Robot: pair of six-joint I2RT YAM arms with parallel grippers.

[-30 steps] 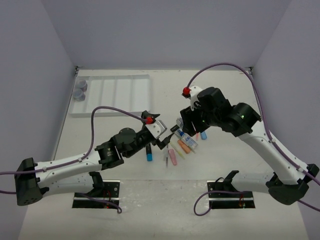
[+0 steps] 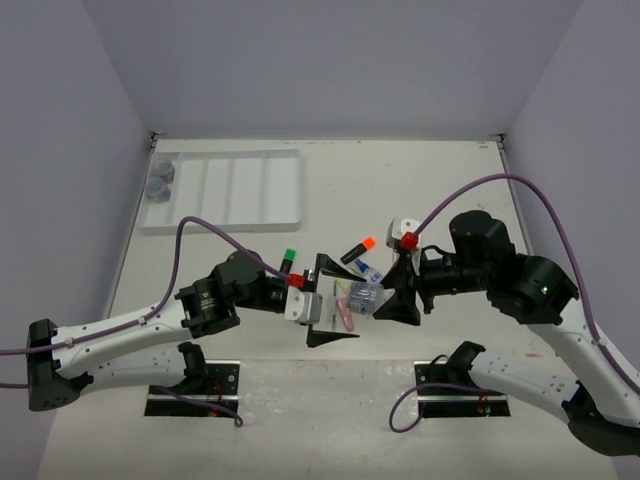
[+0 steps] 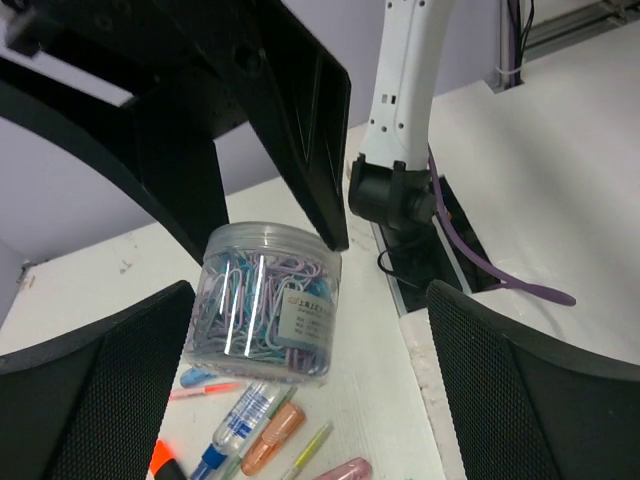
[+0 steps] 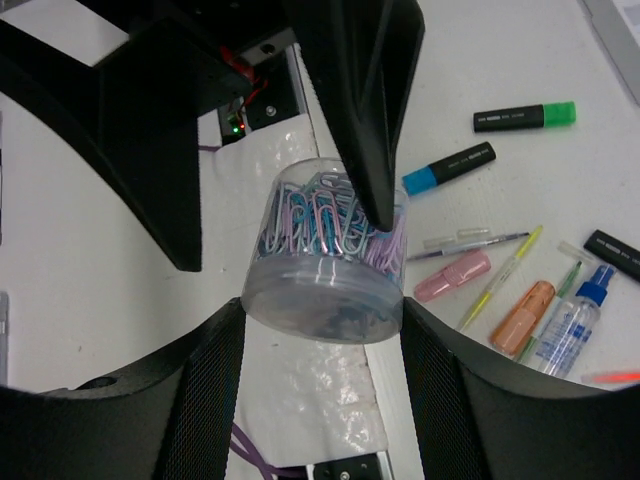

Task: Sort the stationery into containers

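Observation:
A clear round jar of coloured paper clips (image 3: 265,300) hangs above the table, with my right gripper shut on it. In the right wrist view, the jar's smooth end is between the right fingers. My left gripper (image 2: 360,308) faces it, open wide, its fingers (image 3: 95,385) standing apart on either side of the jar. On the table lie a clear spray bottle with a blue top (image 4: 568,325), an orange-brown marker (image 4: 523,317), a pink marker (image 4: 453,276), a yellow pen (image 4: 502,275), a black-and-blue marker (image 4: 450,168) and a black-and-green one (image 4: 524,116).
A white divided tray (image 2: 220,229) stands at the back left, with clear round jars (image 2: 158,188) in its leftmost compartment. A black-and-orange marker (image 2: 357,250) lies near the arms. The back right of the table is clear.
The right arm has swung toward the front, bringing the jar into clear view. My left gripper has turned to face the jar, its fingers now reaching around it.

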